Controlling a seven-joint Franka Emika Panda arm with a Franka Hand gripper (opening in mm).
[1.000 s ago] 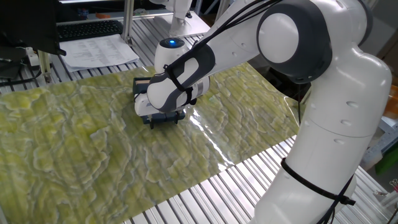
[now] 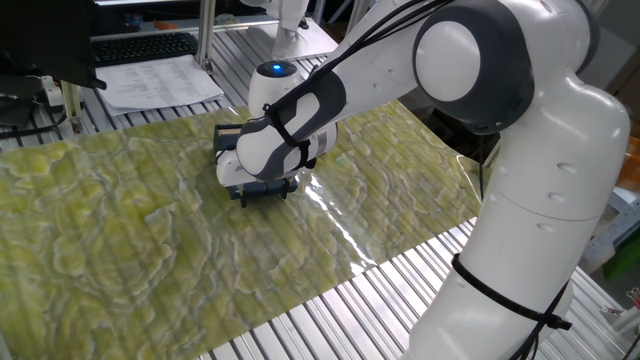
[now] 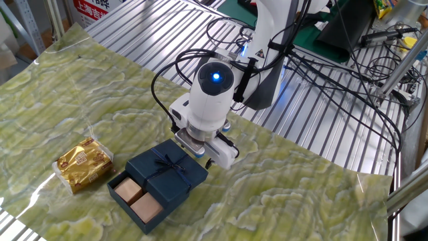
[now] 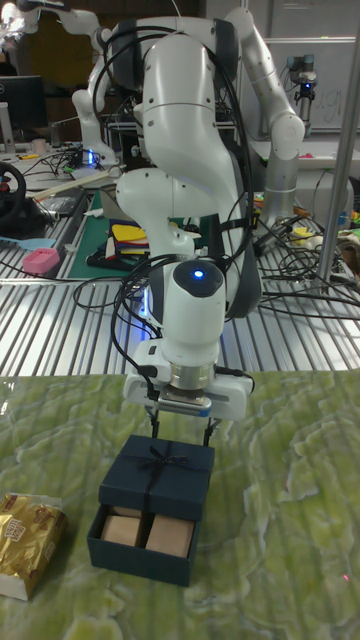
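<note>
A dark blue gift box [image 4: 136, 562] sits on the green marbled sheet, its near part uncovered. Its lid [image 3: 165, 172], tied with a dark ribbon bow, lies shifted back over the rear part. Two light-brown blocks [image 3: 148, 207] show inside the uncovered part. My gripper [image 4: 182, 433] points down at the lid's robot-side edge. Its two fingers [image 2: 243, 198] are spread along that side, close to or touching it; contact cannot be made out. Nothing shows between them. In exterior view 1, the arm hides most of the box.
A gold foil packet [image 3: 83, 165] lies beside the box. The sheet [image 2: 100, 250] is otherwise clear over wide areas. Papers [image 2: 160, 84] and a keyboard [image 2: 145, 47] lie beyond its far edge, and cables [image 3: 334, 100] trail over the slatted table.
</note>
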